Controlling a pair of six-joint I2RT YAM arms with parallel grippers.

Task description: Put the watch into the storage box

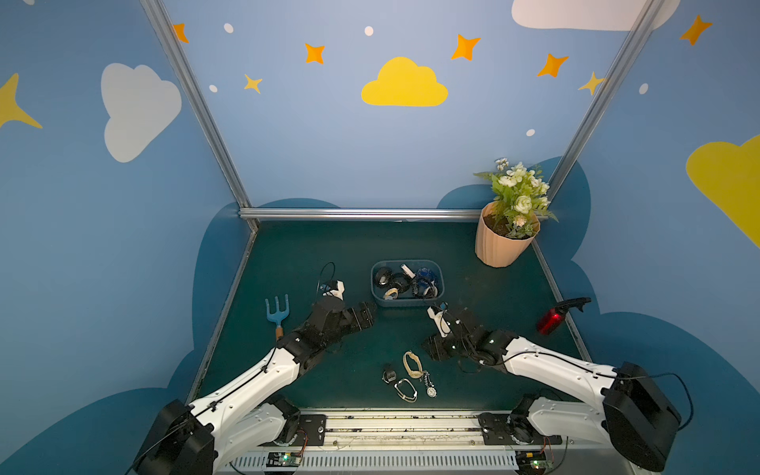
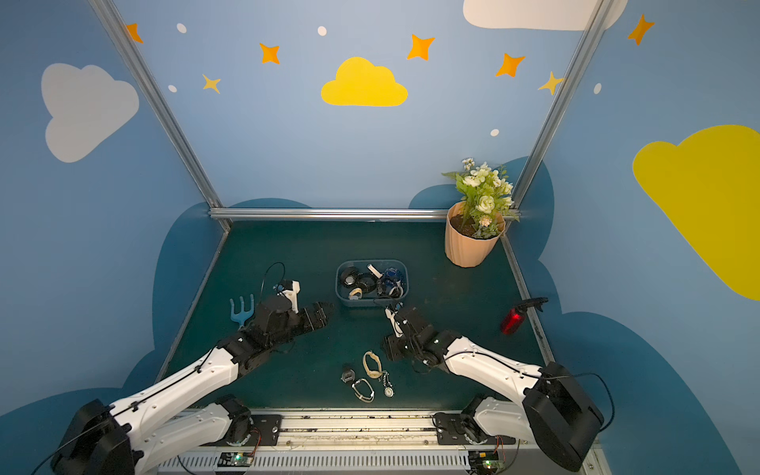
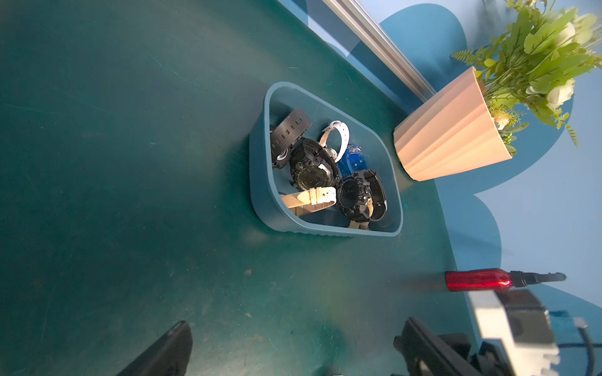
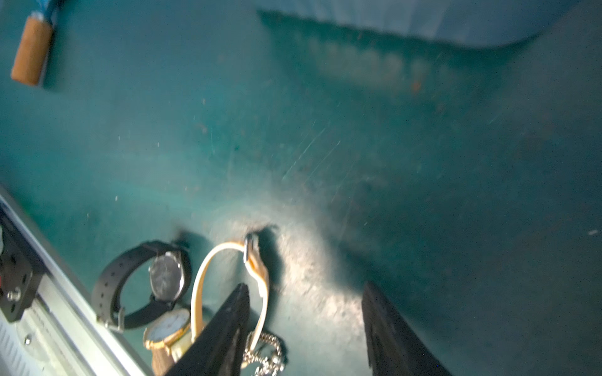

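Note:
Several watches lie inside the blue storage box, among them a dark-strapped watch and a pale-strapped one. Loose on the table near its front edge are a black watch, a cream-banded watch, a gold-rimmed white-strapped watch and a silver chain-like one. My left gripper is open and empty, to the left and front of the box. Above the table, just behind and right of the loose watches, my right gripper stands part open with nothing between its fingers.
A blue garden fork lies at the left. At the back right stands a potted plant, and a red spray bottle is by the right edge. Bare table lies between the box and the loose watches.

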